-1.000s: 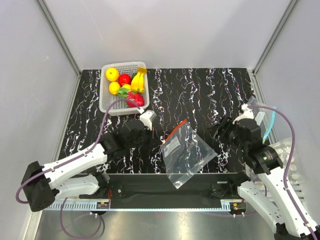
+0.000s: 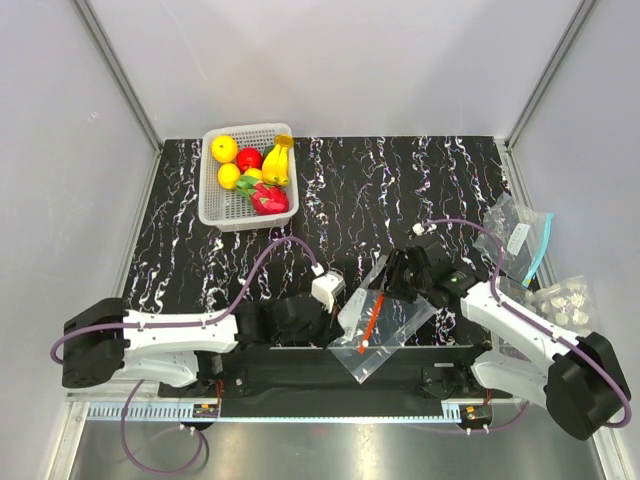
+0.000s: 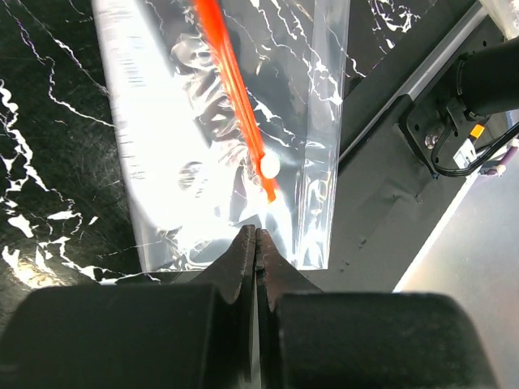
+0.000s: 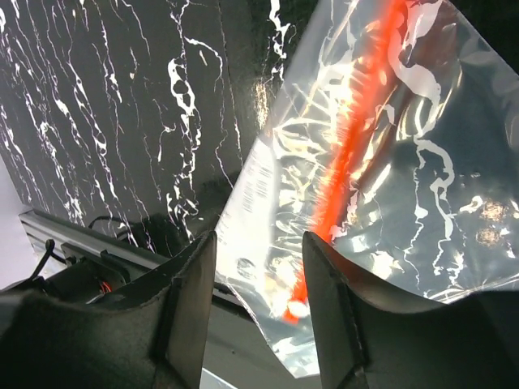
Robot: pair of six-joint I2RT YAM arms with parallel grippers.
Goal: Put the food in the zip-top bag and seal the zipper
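Note:
A clear zip bag (image 2: pixel 395 325) with an orange zipper strip (image 2: pixel 374 318) lies flat near the table's front edge. My left gripper (image 2: pixel 328 330) is shut, its tips at the bag's end in the left wrist view (image 3: pixel 250 231), with nothing seen between them. My right gripper (image 2: pixel 396 268) is open above the other end of the strip; in the right wrist view its fingers (image 4: pixel 336 308) frame part of the bag. The food, with yellow fruit (image 2: pixel 224 149), red fruit (image 2: pixel 249 160), bananas (image 2: pixel 276 166) and dragon fruit (image 2: pixel 270 200), sits in a grey basket (image 2: pixel 210 210).
More bags (image 2: pixel 515 240) lie at the right edge, one with pale contents (image 2: pixel 572 305). The middle back of the black table (image 2: pixel 390 180) is clear. Side walls bound the workspace.
Both arms have moved down toward the front and inward, over the bag. The bag's orange strip has shifted and now runs more steeply toward the front edge.

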